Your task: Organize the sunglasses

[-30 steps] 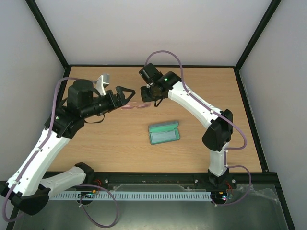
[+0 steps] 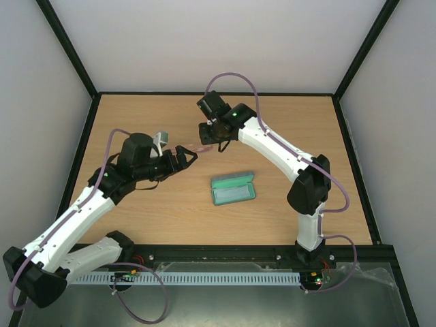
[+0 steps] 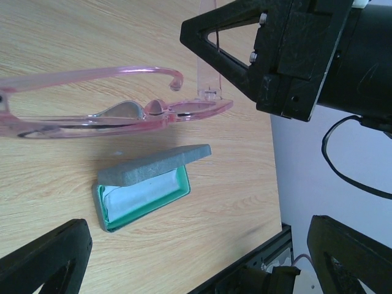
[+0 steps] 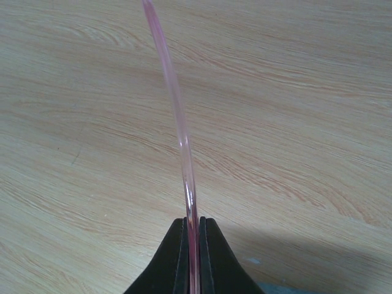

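Note:
Pink clear-framed sunglasses (image 3: 153, 116) hang above the table, folded out, with one temple (image 4: 180, 131) running between the right gripper's fingers. My right gripper is shut on that temple. In the left wrist view, the right gripper's black fingers (image 3: 226, 61) reach in from the upper right. My left gripper is wide open with nothing between its fingers; the frame shows ahead of it, the other temple towards the left. From above, the left gripper (image 2: 187, 159) covers much of the glasses. A green case (image 2: 233, 195) lies open on the table, a pale blue cloth in it.
The case's lid (image 3: 156, 165) is raised beside its lined base. Bare wooden table (image 2: 293, 122) surrounds the case, and dark frame rails and pale walls bound the workspace. Both grippers are close together over the table's middle.
The left gripper has moved right and toward the front edge, now hiding more of the sunglasses. The right arm and the case have stayed nearly still.

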